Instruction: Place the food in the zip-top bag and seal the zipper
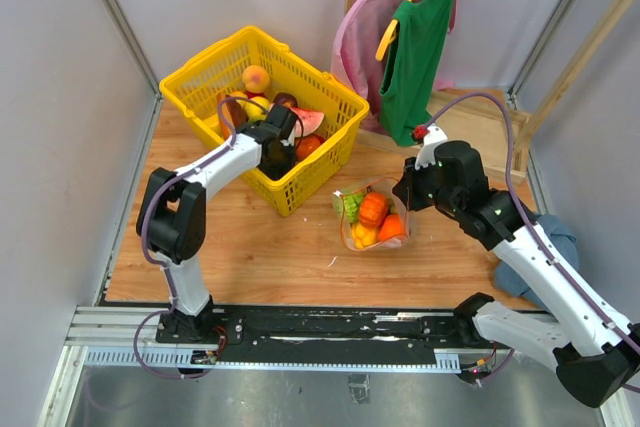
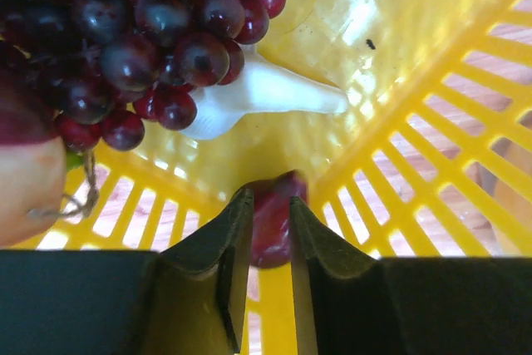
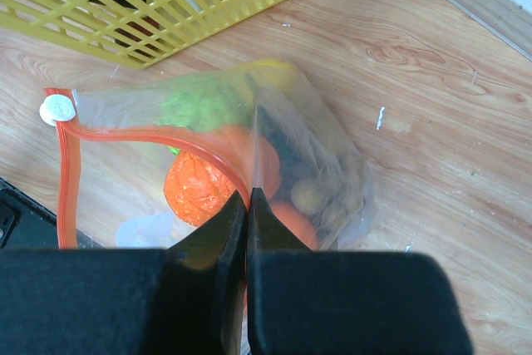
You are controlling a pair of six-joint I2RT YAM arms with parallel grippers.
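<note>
The zip top bag (image 1: 352,237) lies on the table with orange, yellow and green food inside. My right gripper is shut at the bag's rim, pinching its film and zipper edge. My left gripper is down inside the yellow basket, its fingertips close together over a small dark red item (image 2: 274,239); whether it grips this I cannot tell. In the left wrist view dark grapes (image 2: 141,39) and a white object (image 2: 224,101) lie in the basket.
The yellow basket (image 1: 215,57) holds more fruit at the back left. Clothes (image 1: 410,67) hang on a wooden rack at the back right. A blue cloth (image 1: 550,257) lies at the right edge. Bare table lies left of the bag.
</note>
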